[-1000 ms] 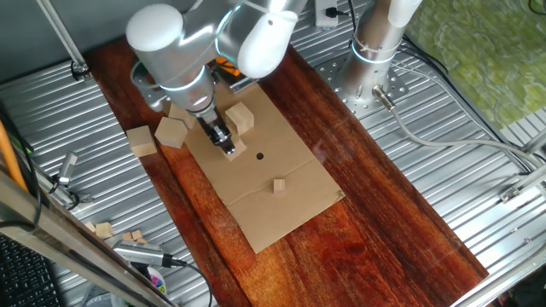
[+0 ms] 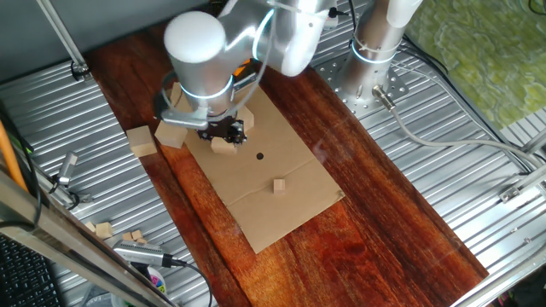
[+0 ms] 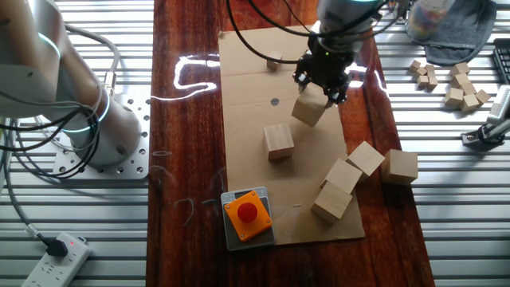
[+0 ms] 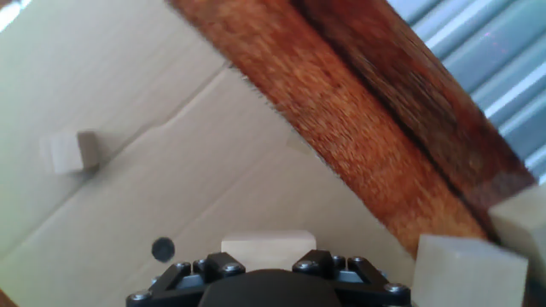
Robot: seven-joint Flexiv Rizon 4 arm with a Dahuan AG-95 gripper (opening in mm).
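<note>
Low over the cardboard sheet is my gripper (image 3: 323, 86), pointing down above a wooden block (image 3: 308, 108). In the wrist view the same block (image 4: 269, 249) appears centred just beyond the gripper, squared up with it. The finger mechanism spreads to both sides, but its dark body hides the fingertips, so whether they touch the block cannot be made out. Another block (image 3: 278, 142) stands on the cardboard beside it. A much smaller cube (image 2: 279, 185) sits alone beyond a round black spot (image 2: 260, 156).
Several big blocks cluster at the cardboard's edge, among them one block (image 3: 399, 167) on the dark wooden table (image 2: 367, 230). An orange box with a red button (image 3: 248, 212) occupies one corner. The cardboard (image 2: 264, 217) around the small cube is mostly clear.
My gripper has turned about its vertical axis and the arm has come more upright, shifting rightward in exterior view 1. The small cube and the outer blocks have stayed put.
</note>
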